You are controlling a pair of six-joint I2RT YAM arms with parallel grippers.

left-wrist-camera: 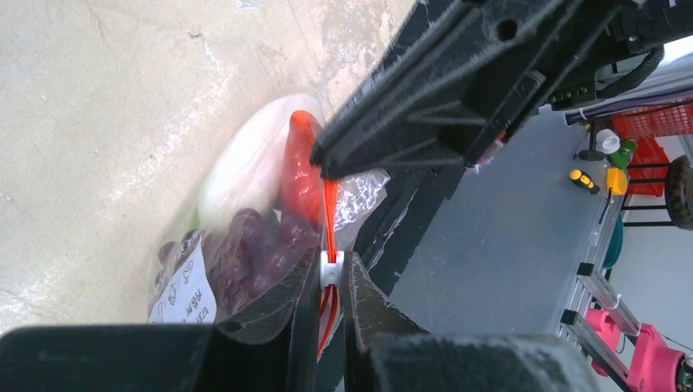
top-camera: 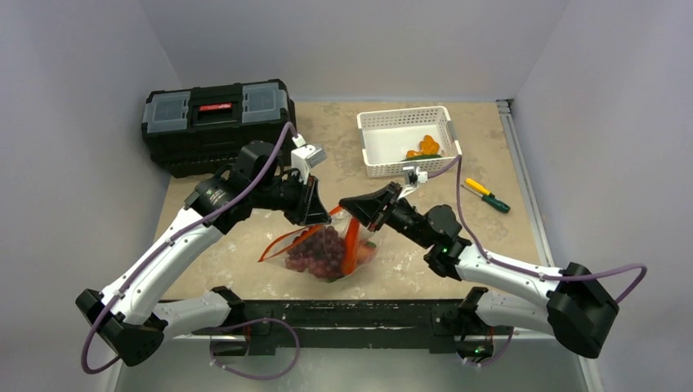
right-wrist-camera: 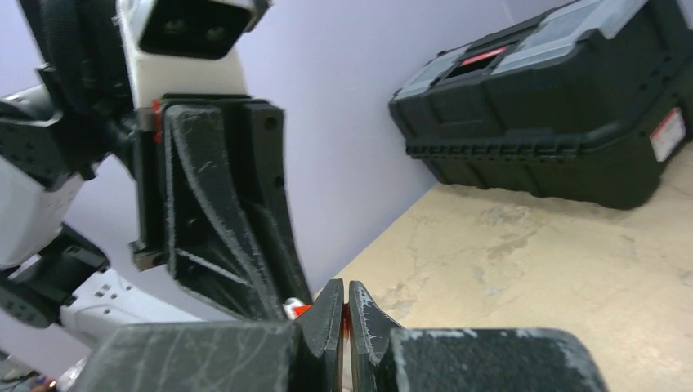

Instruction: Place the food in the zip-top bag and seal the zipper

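A clear zip bag (top-camera: 319, 253) with orange-red trim holds dark grapes (left-wrist-camera: 253, 253), a red item and a pale one, near the table's front middle. My left gripper is shut on the bag's zipper (left-wrist-camera: 331, 216) at a small white slider. My right gripper (top-camera: 347, 204) is shut just beside it at the zipper strip; in the right wrist view its fingertips meet over a bit of orange, and whether they grip it is hard to tell.
A black toolbox (top-camera: 216, 126) fills the back left. A white basket (top-camera: 384, 139) with orange and green items stands at the back right, screwdrivers (top-camera: 494, 202) to its right. The table front right is mostly clear.
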